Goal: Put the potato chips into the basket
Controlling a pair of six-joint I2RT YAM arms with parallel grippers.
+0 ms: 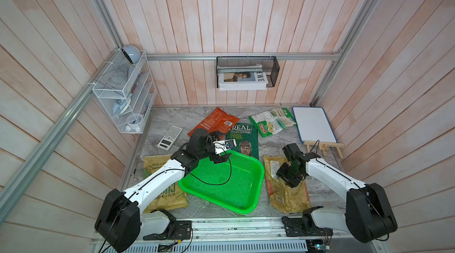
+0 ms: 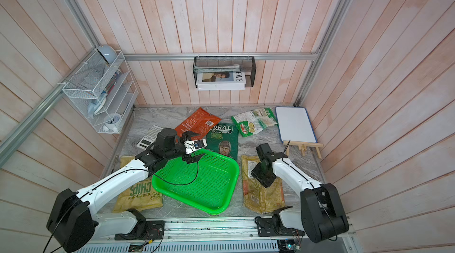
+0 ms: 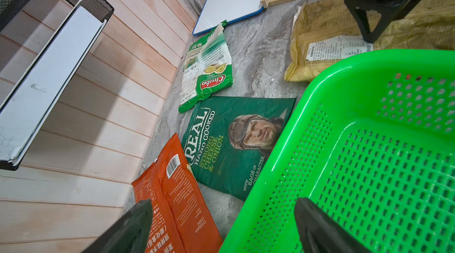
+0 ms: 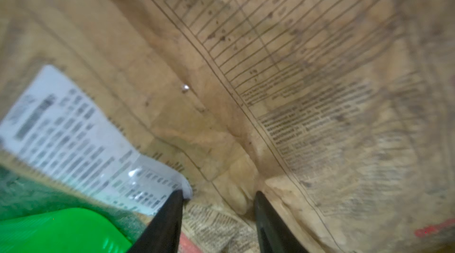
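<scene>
A yellow-brown chip bag (image 1: 280, 201) lies flat to the right of the green basket (image 1: 259, 182). Pressed down onto its upper part is my right gripper, fingers apart, the bag's film wrinkled between and around the tips. Above the basket's far left part hangs my left gripper, open and empty. The basket holds nothing. Beyond its rim lie a dark green REAL bag (image 3: 237, 144), an orange bag (image 3: 175, 201) and a green-white Chuba bag (image 3: 207, 68). A second yellow CHIPS bag (image 1: 170, 196) sits left of the basket, partly behind the left arm.
A whiteboard on a wooden easel (image 1: 314, 125) stands at the back right. To the left are a white calculator-like device (image 1: 169, 137) and a wire shelf (image 1: 125, 89). A black mesh rack (image 1: 247, 73) with magazines hangs on the back wall.
</scene>
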